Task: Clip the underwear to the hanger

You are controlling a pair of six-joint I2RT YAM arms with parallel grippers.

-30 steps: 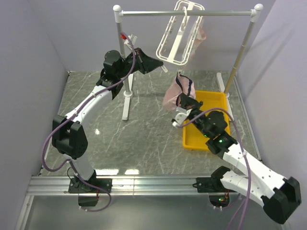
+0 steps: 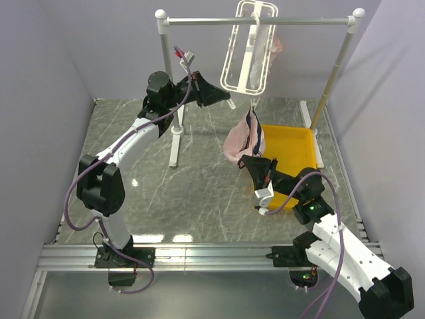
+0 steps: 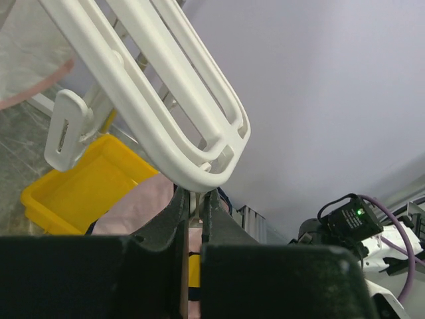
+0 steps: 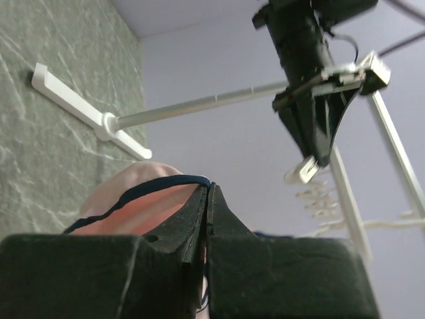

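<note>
The white clip hanger [image 2: 249, 46] hangs from the rail. In the left wrist view my left gripper is shut on a small white part just below the hanger frame [image 3: 166, 133]. The pink, navy-edged underwear [image 2: 242, 139] hangs below the hanger, over the yellow bin's left side; what holds its top is unclear. My right gripper is shut at the underwear's lower end, with the navy edge [image 4: 156, 185] running into its fingertips.
The yellow bin [image 2: 289, 146] lies on the marble floor [image 2: 166, 199] at the right. The rack rail [image 2: 305, 20] spans the back on posts and white feet. Another pale pink piece [image 2: 275, 46] hangs behind the hanger.
My right gripper has shifted down and toward the left, and the underwear's shape has changed. My left gripper and the hanger have moved slightly right.
</note>
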